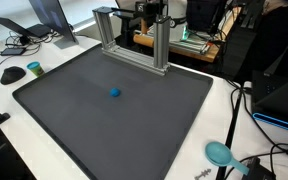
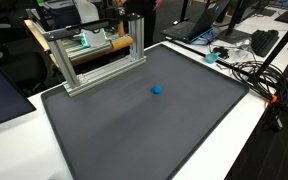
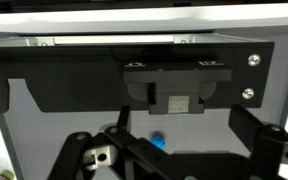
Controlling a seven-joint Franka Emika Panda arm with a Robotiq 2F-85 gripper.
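Note:
A small blue object (image 1: pixel 115 92) lies on the dark grey mat, towards its far half in exterior view 1. Exterior view 2 shows the same blue object (image 2: pixel 156 89) alone on the mat, and the wrist view catches it (image 3: pixel 158 142) partly covered by the gripper. My gripper is open, its dark fingers spread wide at the bottom of the wrist view. Beyond the fingertips is a black panel (image 3: pixel 74 85) with a raised black block and a pale grey square (image 3: pixel 178 104). Whether the fingers touch the block cannot be told. Nothing shows held between them.
A metal frame (image 2: pixel 106 75) stands at the mat's edge. A green cup (image 1: pixel 35 68) and a laptop (image 1: pixel 22 28) are on the white table beyond the mat. A teal object (image 1: pixel 222 154) lies near cables. Most of the mat (image 2: pixel 134 130) is bare.

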